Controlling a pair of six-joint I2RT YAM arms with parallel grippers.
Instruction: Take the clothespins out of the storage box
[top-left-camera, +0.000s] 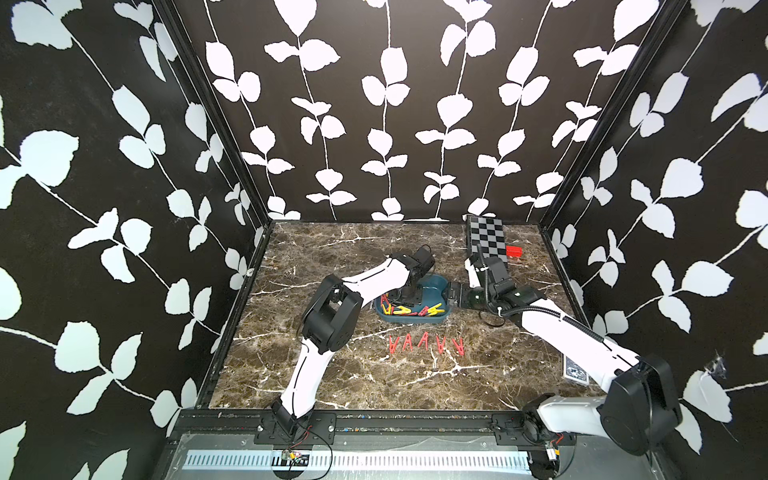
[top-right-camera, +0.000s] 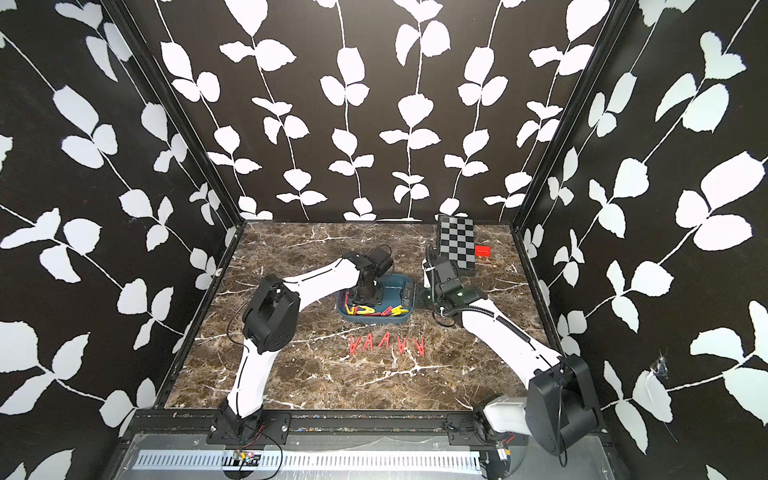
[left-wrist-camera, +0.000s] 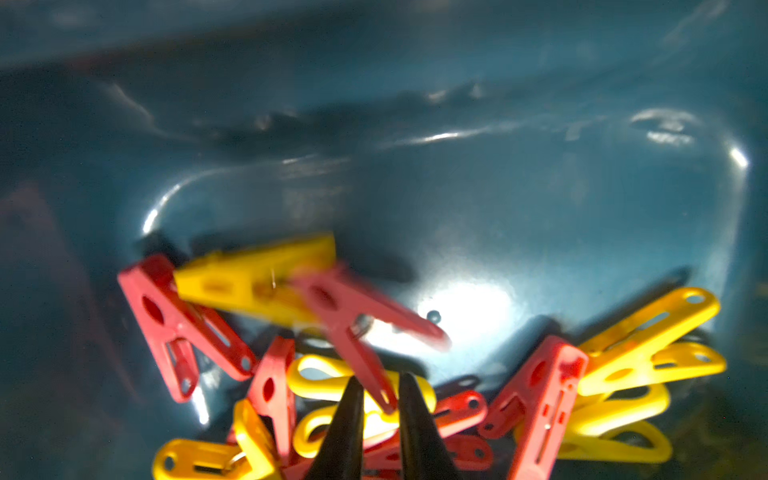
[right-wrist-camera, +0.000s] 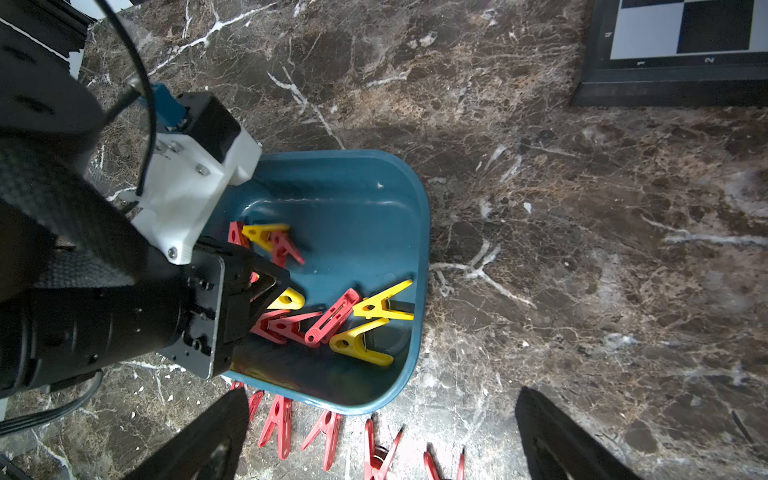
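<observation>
A teal storage box (right-wrist-camera: 422, 240) holds several red and yellow clothespins, among them a yellow one (left-wrist-camera: 648, 336) and a red one (left-wrist-camera: 544, 400). My left gripper is down inside the box, its narrow fingertips pointing at the pile, slightly apart, with a red clothespin's leg behind or between them; whether it grips anything is unclear. My right gripper hangs open over the table just right of the box, nothing between its fingers. A row of several red clothespins (top-left-camera: 424, 342) lies on the table in front of the box.
A checkered board (top-left-camera: 485, 233) sits at the back right with a red object (top-left-camera: 513, 252) beside it. The right arm's housing is close to the box's right side. The table's left part and back left are clear. A card-like item (top-left-camera: 576, 369) lies at the front right.
</observation>
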